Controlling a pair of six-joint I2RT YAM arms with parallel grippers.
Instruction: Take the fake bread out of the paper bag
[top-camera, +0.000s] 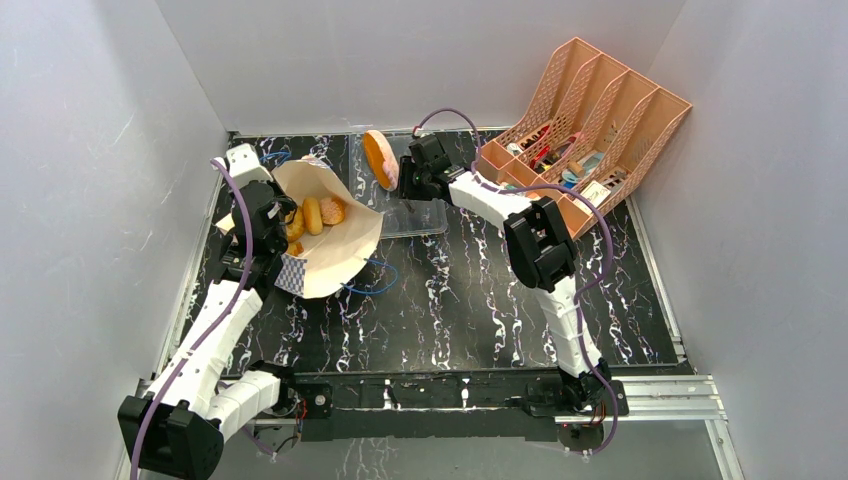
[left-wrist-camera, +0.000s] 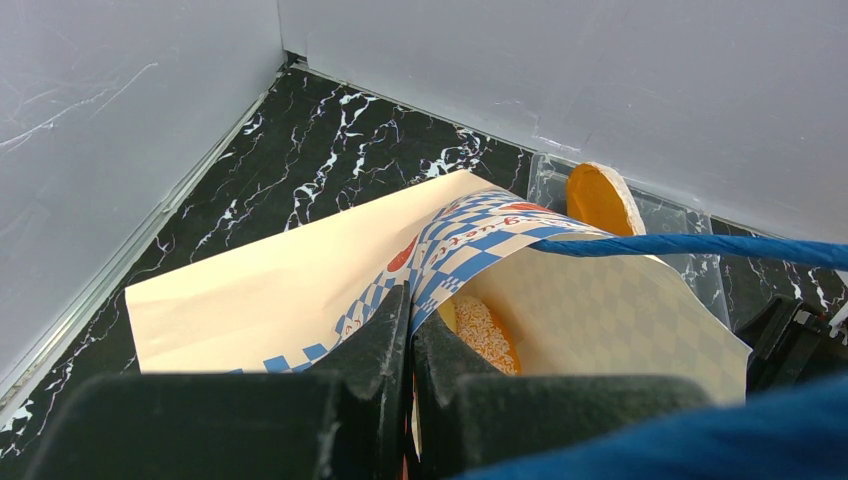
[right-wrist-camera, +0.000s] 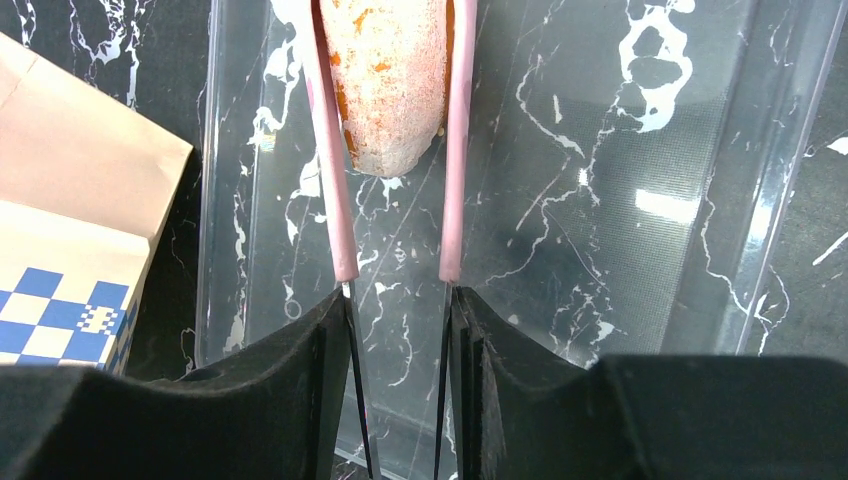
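An open paper bag lies at the left, fake breads inside it. My left gripper is shut at the bag's printed upper edge, which rises from between its fingers in the left wrist view. An oval, sugar-coated fake bread is at the clear plastic tray, right of the bag. My right gripper is part open over the tray, with this bread between the arms of the pink tongs it holds.
An orange divided organiser full of small items stands at the back right. The front middle of the marble table is clear. Walls enclose the left, back and right.
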